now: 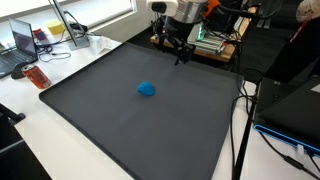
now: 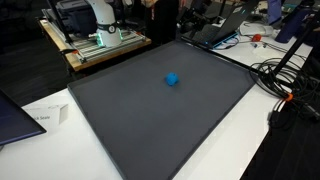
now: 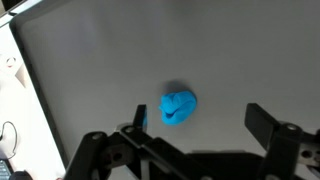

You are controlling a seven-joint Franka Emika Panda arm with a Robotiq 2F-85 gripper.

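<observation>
A small bright blue item (image 1: 146, 88), crumpled like cloth, lies on the dark grey mat (image 1: 110, 115). In the wrist view the blue item (image 3: 178, 106) appears between the spread fingertips and slightly beyond them, touching neither. A narrow blue sliver (image 3: 141, 117) shows beside the left finger; I cannot tell whether it belongs to the same item. My gripper is open and empty. Exterior view 1 has the gripper (image 1: 180, 52) over the far part of the mat, to the right of the blue item. The other exterior view shows the blue item (image 2: 171, 79) clearly.
An orange-red can (image 1: 37, 77) stands left of the mat, near a laptop (image 1: 22, 40). A folded white card sits beside the mat's far left corner. Cables (image 2: 285, 85) run along one side of the table. Most of the mat is bare.
</observation>
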